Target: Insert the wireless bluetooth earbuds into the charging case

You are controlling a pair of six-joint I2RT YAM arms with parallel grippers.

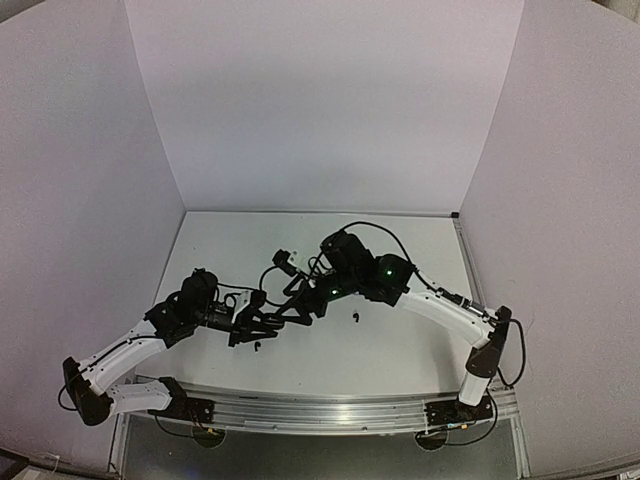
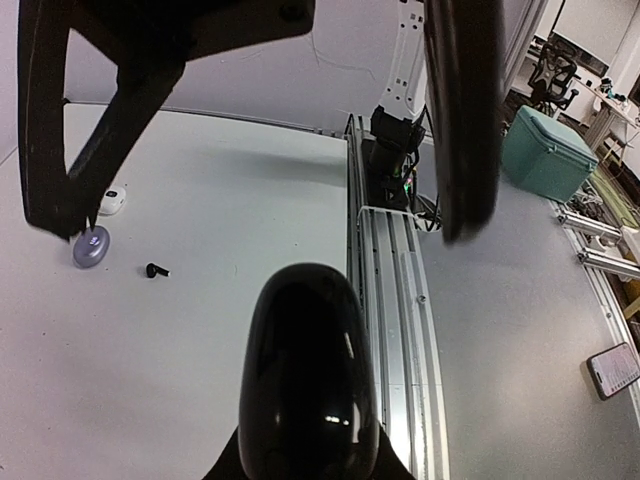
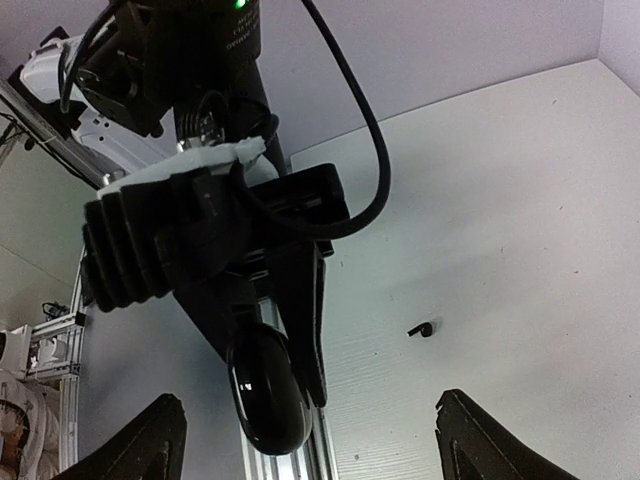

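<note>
My left gripper is shut on a glossy black oval charging case point(image 2: 308, 370), held up off the table. The case looks closed, though its lid seam is hard to make out. Close to it, my right gripper point(image 1: 290, 308) is open, its fingers point(image 2: 465, 110) spread wide on the far side of the case with nothing between them. One black earbud point(image 1: 356, 317) lies on the table to the right, also visible in the left wrist view. Another earbud point(image 1: 257, 346) rests just below the left gripper in the top view; the right wrist view shows it too.
In the left wrist view, a lavender oval case point(image 2: 91, 246) and a white case point(image 2: 112, 200) stand on the white table point(image 2: 220, 330) beyond the nearer earbud, partly hidden by a right finger. A metal rail point(image 1: 320, 410) borders the table's front. The table's back stretch is clear.
</note>
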